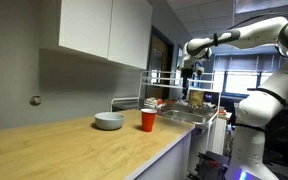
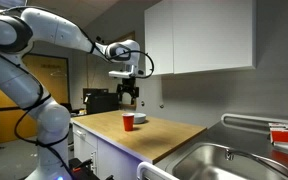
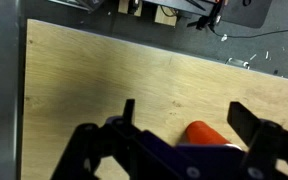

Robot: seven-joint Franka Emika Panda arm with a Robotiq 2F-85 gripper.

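Observation:
A red cup [image 1: 148, 120] stands upright on the wooden counter, with a light grey bowl [image 1: 109, 121] close by. In exterior view 2 the cup [image 2: 128, 121] is in front of the bowl [image 2: 140, 118]. My gripper is open and points down, with no object held between its fingers. It hangs well above the counter, on the sink side of the cup in exterior view 1. The wrist view shows part of the red cup [image 3: 206, 134] low and right of centre; the gripper hides much of it.
A metal sink [image 2: 199, 163] with a faucet is set into the counter beside the wooden surface [image 2: 169, 134]. White cabinets [image 2: 199, 38] hang over the counter. A rack [image 1: 169, 80] stands by the sink. Much of the wooden top is bare.

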